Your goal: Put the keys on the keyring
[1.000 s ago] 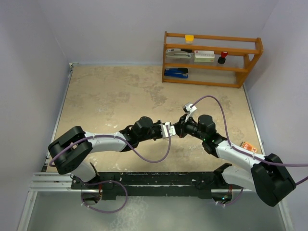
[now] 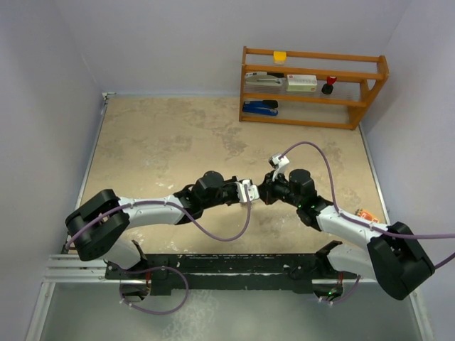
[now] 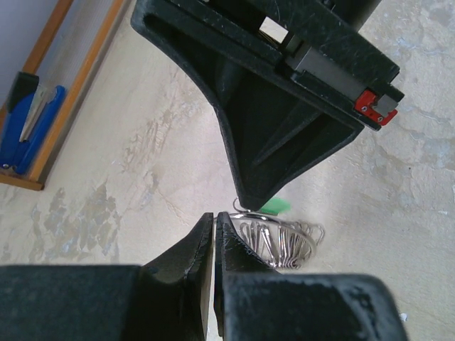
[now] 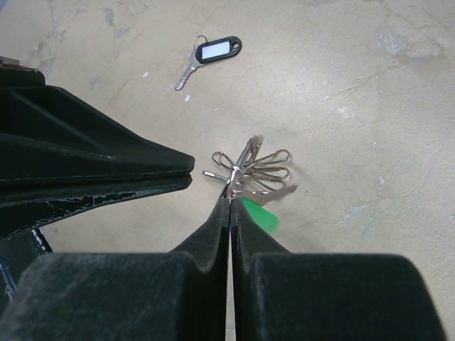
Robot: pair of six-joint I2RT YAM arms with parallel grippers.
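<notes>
A thin metal keyring [image 3: 288, 225] carries several looped wire pieces like safety pins [image 3: 270, 245]. In the right wrist view the same keyring [image 4: 240, 172] is almost edge-on, its lower end at the tips of my right gripper, which is shut on the small ring of a green-tagged piece. My left gripper is shut, its tips close to the ring's wire; from the right, a small gap shows between those tips and a wire end. A green piece [image 4: 260, 215] is partly behind the right fingertips. A key [image 4: 187, 69] with a black tag [image 4: 219, 49] lies apart on the table.
A wooden rack [image 2: 313, 98] with a blue stapler [image 2: 261, 107] and a white box [image 2: 301, 83] stands at the back right. Both grippers [image 2: 249, 193] [image 2: 266, 196] are close together mid-table. The left and back of the table are otherwise clear.
My left arm has shifted very slightly left in the top view, and the right arm has moved barely at all. Both grippers stay close together.
</notes>
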